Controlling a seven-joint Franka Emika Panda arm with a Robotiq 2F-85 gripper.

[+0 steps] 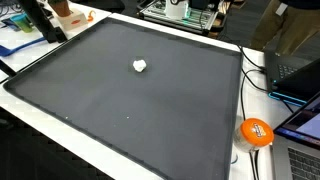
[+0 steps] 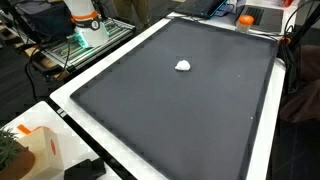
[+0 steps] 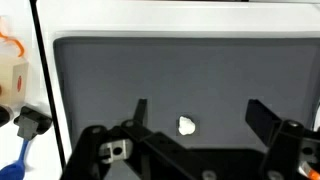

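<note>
A small white crumpled-looking object rests on the dark grey mat in exterior view 1, off to the upper left of the middle. Exterior view 2 shows the same white object lying alone on the mat. From the wrist view, my gripper is spread open, its two black fingers far apart. Below and between the fingers, the white object appears on the mat, slightly left of centre. Nothing is held. Neither exterior view shows the gripper's fingers.
An orange-topped round item stands on the white table beside the mat, near laptops. A small black box and a wooden block sit off the mat at another side. Otherwise, the mat is bare.
</note>
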